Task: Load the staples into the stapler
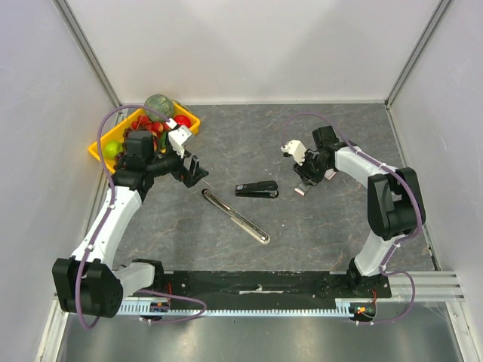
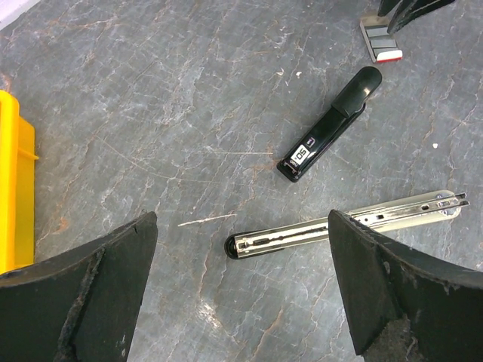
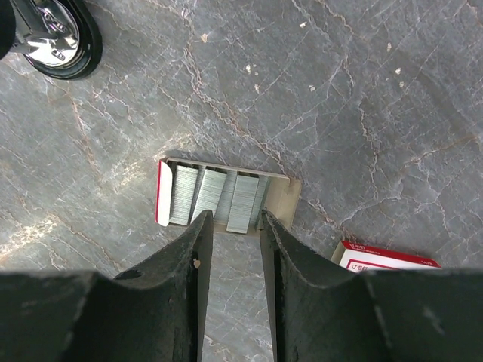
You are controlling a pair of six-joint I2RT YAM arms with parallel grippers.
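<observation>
The long stapler (image 1: 236,217) lies opened out on the table, its metal channel facing up. Several strips of staples (image 3: 243,202) sit side by side in a small open box (image 3: 165,192). Over that box hangs my right gripper, its fingers part open and a gap showing between the fingertips, with the staple strips below the gap. Whether a finger touches the box, I cannot tell. To the left, my left gripper (image 1: 198,175) stands open above the table near the stapler's end; its fingers (image 2: 113,290) have nothing gripped between them.
A second, black stapler (image 1: 257,189) lies closed between the arms. Close to the staple box is a red-and-white box (image 3: 385,258). At the back left stands a yellow bin (image 1: 194,119) of fruit and vegetables. The front right of the table is clear.
</observation>
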